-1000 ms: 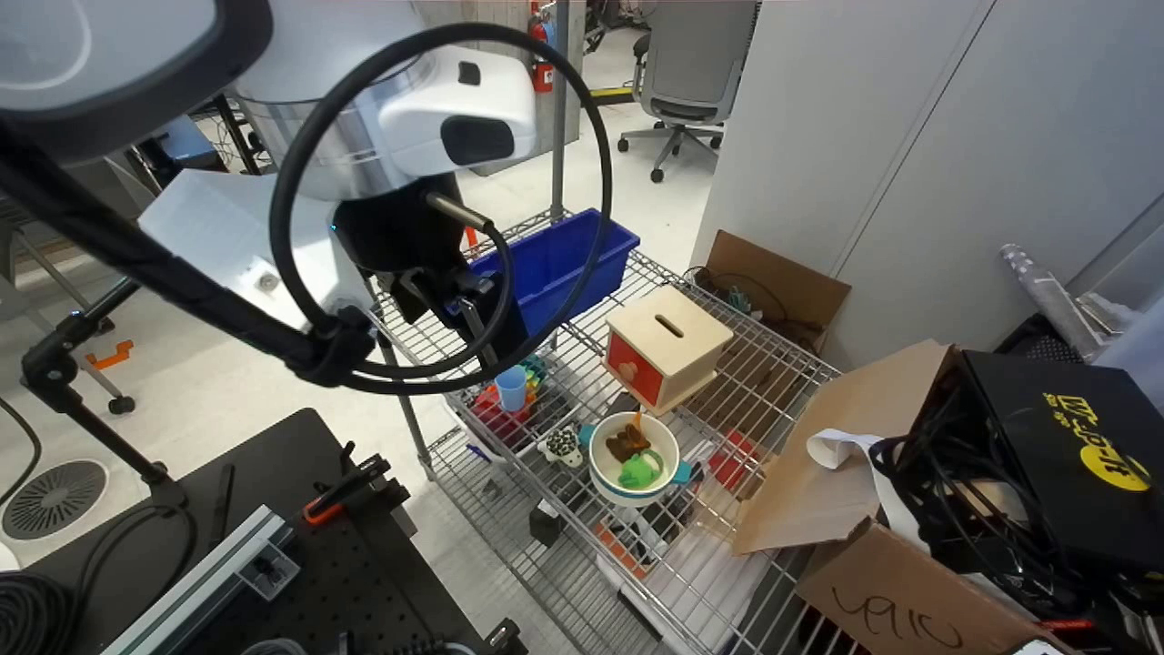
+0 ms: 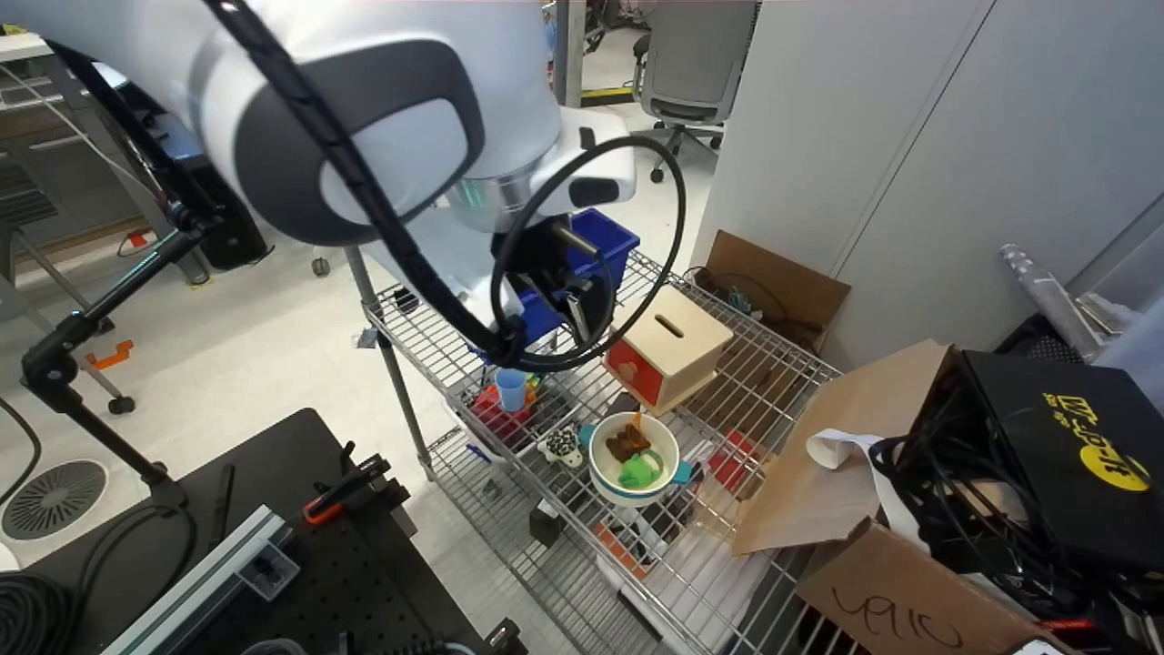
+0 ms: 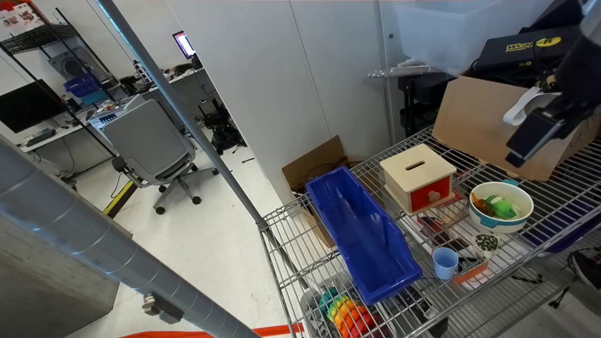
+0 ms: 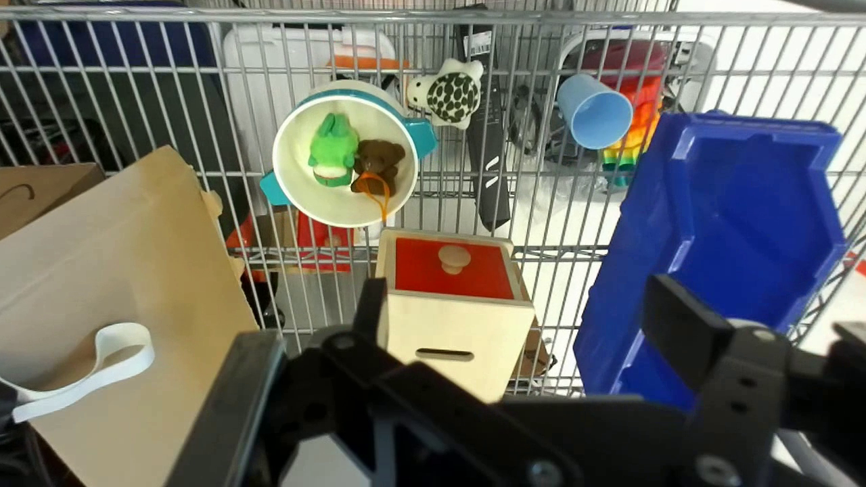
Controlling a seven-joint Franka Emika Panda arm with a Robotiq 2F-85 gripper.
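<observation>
My gripper stands open in the wrist view, its dark fingers [image 4: 371,312] spread wide with nothing held. Beyond them, lower down, is the wooden box [image 4: 454,341] with a slot on top and a red front with a round knob. A white pot [image 2: 633,458] with teal handles holds a green plush toy [image 4: 333,150] and a brown bear toy [image 4: 378,166]. Beside it lies a spotted turtle toy [image 4: 452,95]. The light blue cup [image 3: 445,263] and the long blue bin [image 3: 360,236] are on the same rack. Exterior view 2 shows only part of the gripper, at the right edge.
All these stand on a wire rack [image 3: 284,242]. A cardboard box [image 2: 846,437] with cables and a white strap borders one side. The rack's grey post [image 3: 197,129] rises near the blue bin. A dark cart [image 2: 327,568] stands in front.
In exterior view 1, the arm and gripper have moved right, to beside the wooden box, and now cover part of the blue bin. The objects on the rack look unmoved.
</observation>
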